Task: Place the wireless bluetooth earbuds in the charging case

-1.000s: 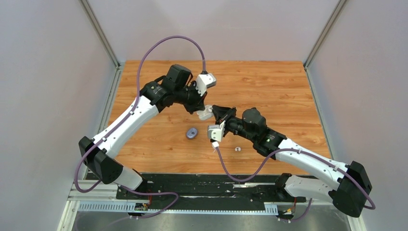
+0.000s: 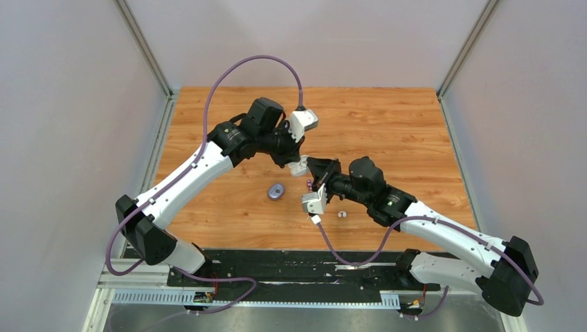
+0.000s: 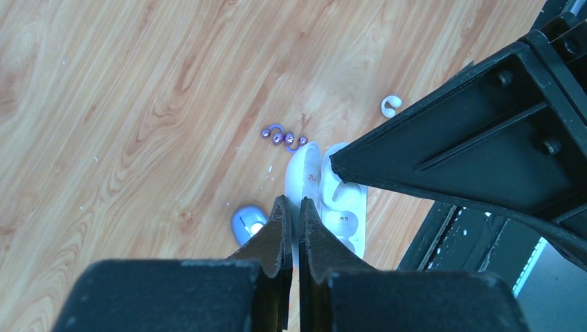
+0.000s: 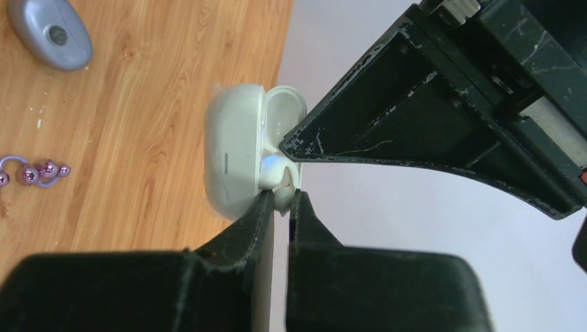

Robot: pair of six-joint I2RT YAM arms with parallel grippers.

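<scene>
The open white charging case (image 2: pixel 299 167) is held above the table, with my left gripper shut on its thin lid (image 3: pixel 302 173). The case's base with its earbud wells (image 3: pixel 353 238) shows to the right of that lid. In the right wrist view, my right gripper is shut on a white earbud (image 4: pixel 279 173) at the inner side of the case (image 4: pixel 232 149). The earbud's head lies against or partly within a well; how deeply it sits cannot be told. The other earbud (image 2: pixel 342 214) rests on the table, also visible in the left wrist view (image 3: pixel 391 106).
On the table below lie a grey-blue oval object (image 2: pixel 275 191) and a purple beaded piece (image 3: pixel 284 137). Both arms meet closely over the table's middle, little room between their grippers. The rear and side areas of the wooden table (image 2: pixel 387 124) are bare.
Over the last second my left gripper and the case shifted slightly right and towards the front. The right gripper, beside the case throughout, moved slightly right and forward too.
</scene>
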